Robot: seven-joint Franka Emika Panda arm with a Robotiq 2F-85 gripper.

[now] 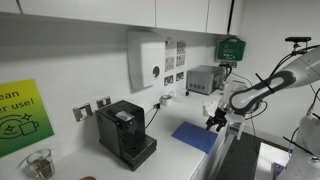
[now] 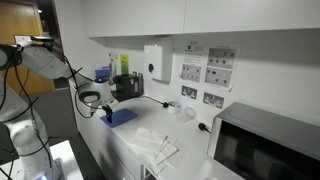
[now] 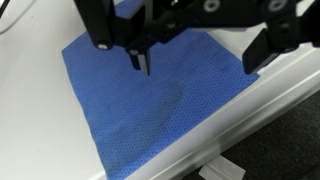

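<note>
On the white counter lies a flat blue cloth or mat [image 1: 193, 136], spread out near the front edge; its kind is hard to tell. In the wrist view the blue sheet [image 3: 130, 105] fills the middle, bare on top. Above it hangs my gripper, open, its dark fingers [image 3: 141, 60] wide apart with nothing between them. From exterior view 1 the gripper [image 1: 214, 124] appears over the sheet's right side, close to the counter edge. Exterior view 2 shows the gripper [image 2: 106, 117] at the near side of the blue sheet [image 2: 120, 117].
A black coffee machine [image 1: 127, 135] stands on the counter, with a glass jar [image 1: 41, 163] farther left. At the back is a microwave [image 1: 204, 79]. Another cloth or rack [image 2: 155, 149] lies along the counter. A small white object [image 3: 222, 169] shows below the counter edge.
</note>
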